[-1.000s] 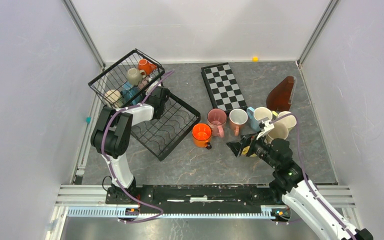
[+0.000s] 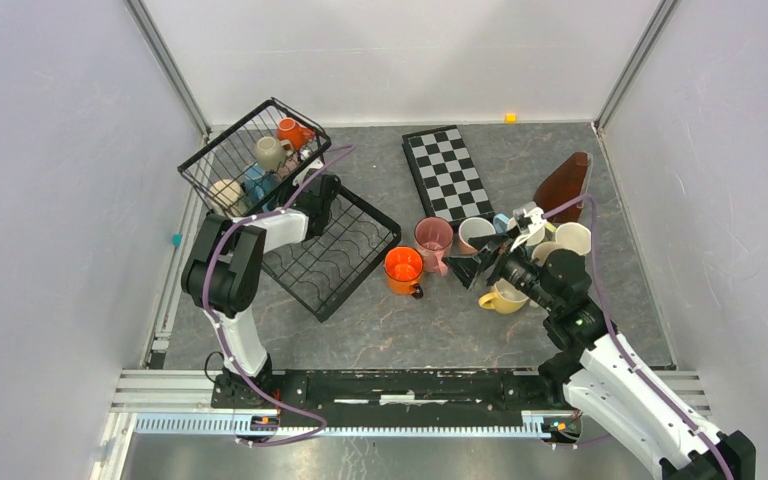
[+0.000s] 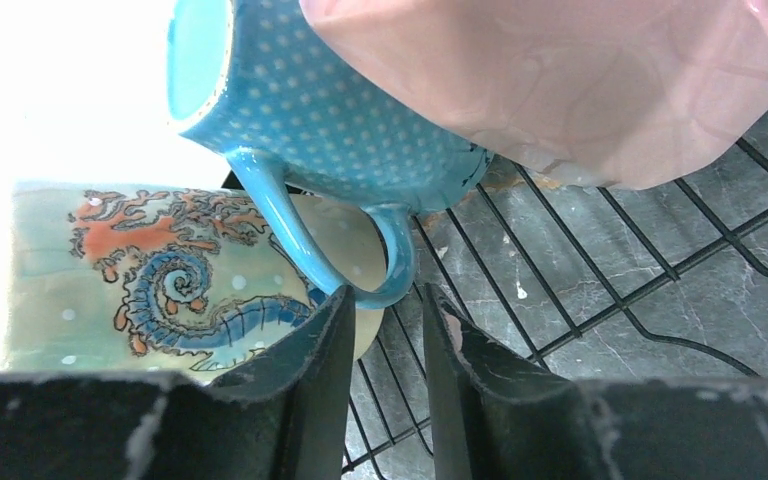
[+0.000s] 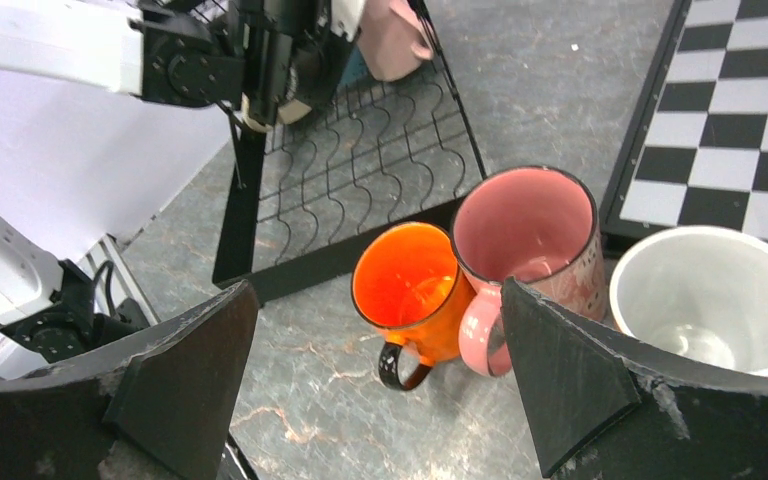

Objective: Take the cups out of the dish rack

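In the left wrist view, a blue dotted cup lies tilted on the rack wires. My left gripper is partly open, fingertips at the lower bend of its handle; whether they touch it is unclear. A pink cup lies to the right and a seahorse-patterned cup to the left. The upper rack tier also holds an orange cup and a beige cup. Over the counter, my right gripper is open and empty, near another orange cup.
Several cups stand on the counter, among them a reddish-pink cup, a white-rimmed cup and a yellow cup. Behind them lies a checkered board. A brown container stands back right. The lower rack tier looks empty.
My right gripper has shifted toward the back of the counter, covering part of the cup row and uncovering the yellow cup. The left arm looks almost unmoved.
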